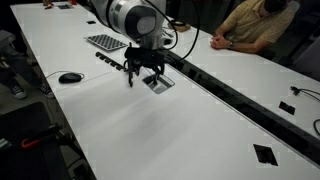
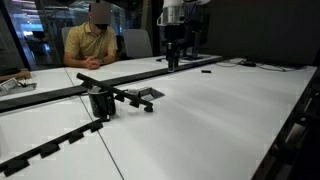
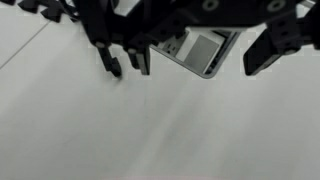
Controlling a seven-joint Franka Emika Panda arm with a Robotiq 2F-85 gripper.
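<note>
My gripper stands open in the wrist view, with its dark fingers wide apart and nothing held between them. Beyond the fingers lies a shallow silver tray, its far part hidden by the gripper body. In exterior view 1 my gripper hangs at the near-left side of the tray, partly covering it. In exterior view 2 the gripper is raised above the table behind the tray. A black holder with a long bar stands to the left of the tray.
A notched dark strip lies left of the holder. A gridded metal rack, a black mouse-like object and a black square rest on white surfaces. A person sits across the table. The middle foreground is clear.
</note>
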